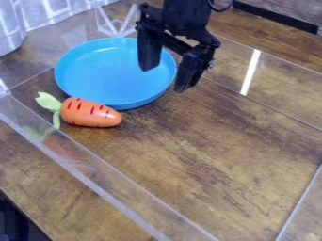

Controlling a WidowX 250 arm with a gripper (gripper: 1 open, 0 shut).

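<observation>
An orange toy carrot [90, 113] with red stripes and green leaves lies on the wooden surface at the lower left, just outside a round blue plate [104, 80]. My black gripper [171, 68] hangs over the right part of the plate and beside it, its two fingers spread apart, with nothing visible between them.
Clear transparent panels edge the wooden surface [220, 165] along the left and right. A white object [19, 24] stands at the top left corner. The middle and right of the surface are clear.
</observation>
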